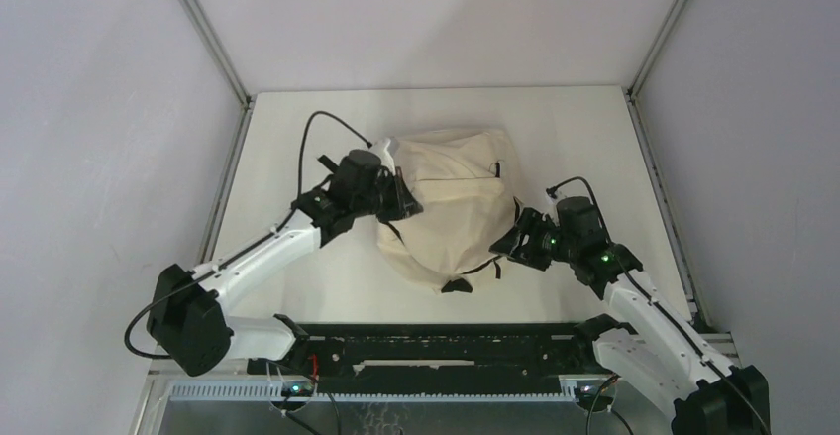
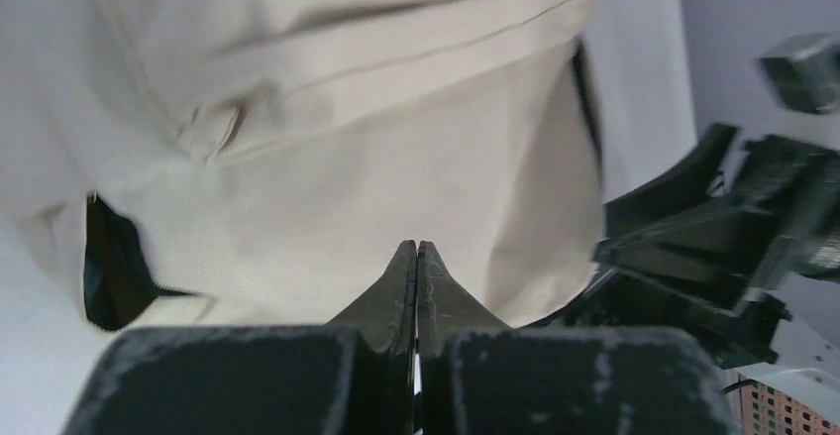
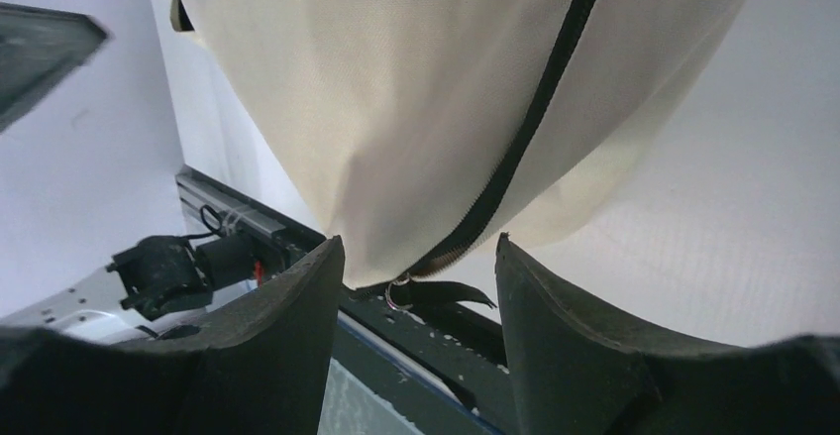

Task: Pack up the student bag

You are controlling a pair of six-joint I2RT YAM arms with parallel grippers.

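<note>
A cream cloth bag (image 1: 456, 212) with black zip edging lies flat on the white table, its folded seam running across the middle. Over the bag's left side is my left gripper (image 1: 411, 207), and in the left wrist view its fingertips (image 2: 404, 276) meet with nothing showing between them. By the bag's lower right edge, my right gripper (image 1: 505, 253) stands open. In the right wrist view, the bag's black zip (image 3: 495, 182) runs down towards the gap, with a black zip pull tab (image 3: 446, 293) between and beyond the open fingers. The bag's inside is hidden.
Bare white table (image 1: 287, 148) surrounds the bag, widest at the left and right. A dark rail (image 1: 436, 346) runs along the front edge. Grey walls (image 1: 753, 108) close off the sides. The right arm appears close in the left wrist view.
</note>
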